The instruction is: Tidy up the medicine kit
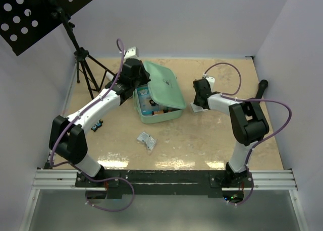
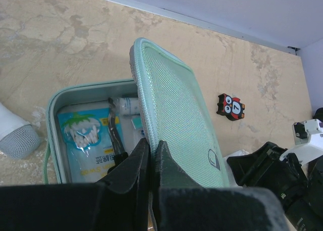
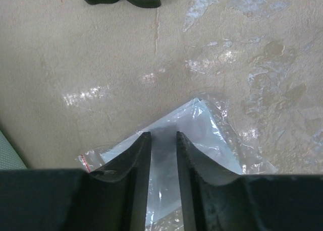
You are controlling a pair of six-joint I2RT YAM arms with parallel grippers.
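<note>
The mint-green medicine kit [image 1: 162,118] stands left of the table's middle, its lid [image 1: 165,87] tilted partly open. My left gripper is shut on the lid's edge. Inside the kit, a blue-green packet [image 2: 88,142], a black slim item [image 2: 116,135] and a white bottle [image 2: 128,106] show beside the lid; the lid hides the rest. A clear bag with a pale sheet [image 3: 194,125] lies flat right of the kit. Over it, my right gripper points down with a narrow gap between its fingertips; whether they touch the bag is unclear.
Another clear packet [image 1: 147,141] lies in front of the kit. A black-and-red toy [image 2: 231,107] sits behind the right gripper. A black cylinder [image 1: 261,89] lies at the right edge, a tripod stand [image 1: 83,54] at the back left. The front middle is free.
</note>
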